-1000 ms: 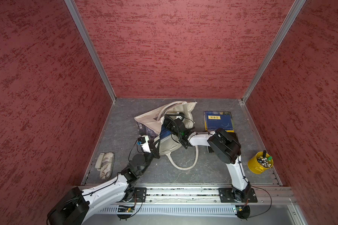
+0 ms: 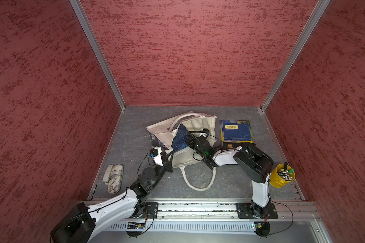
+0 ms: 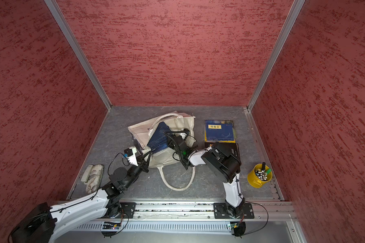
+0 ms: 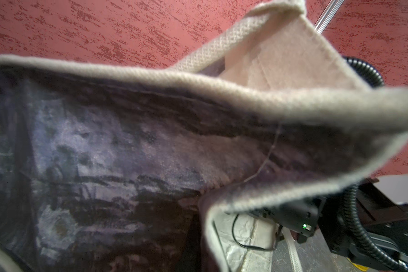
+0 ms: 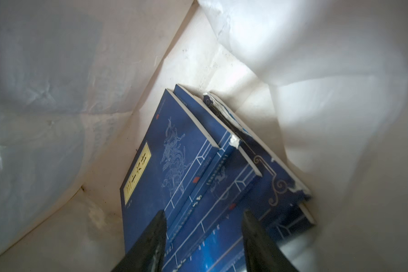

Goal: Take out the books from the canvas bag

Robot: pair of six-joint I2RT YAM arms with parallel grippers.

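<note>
The cream canvas bag (image 2: 190, 156) lies open on the grey floor. Down inside it, in the right wrist view, rests a stack of blue books (image 5: 163, 145), with a larger dark blue book (image 5: 276, 181) beneath. My right gripper reaches into the bag, its fingers (image 5: 149, 247) apart in front of the lower part of the stack; whether they touch the books is unclear. My left gripper (image 2: 171, 160) is shut at the bag's near left edge, where the rim (image 4: 213, 217) bends sharply; its fingertips are mostly hidden.
A blue book with a yellow label (image 2: 236, 130) and a black book (image 2: 231, 145) lie right of the bag. A yellow bucket of pens (image 2: 280, 176) stands farther right. At the left is a pale shoe-like item (image 2: 115, 178). Open floor lies in front of the bag.
My right gripper has shifted right and toward the front within the bag. The bag's right side has moved along, and more of the blue books now shows. The left arm is nearly still.
</note>
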